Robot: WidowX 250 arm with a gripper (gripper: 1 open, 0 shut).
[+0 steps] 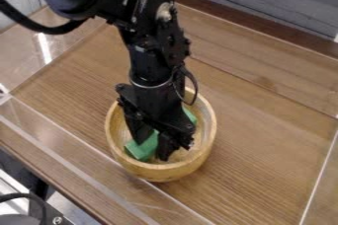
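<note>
My black gripper [156, 130] reaches down into a round wooden bowl [188, 165] in the middle of the table. A green block [142, 148] lies in the bowl under the gripper's fingertips, partly covered by them. Another bit of green shows at the bowl's back right, behind the gripper. The dark fingers overlap the block, so whether they hold it is hard to make out.
The wooden table [264, 111] is clear to the right and at the back left of the bowl. A grey wall runs along the back, and black cables cross the lower left corner.
</note>
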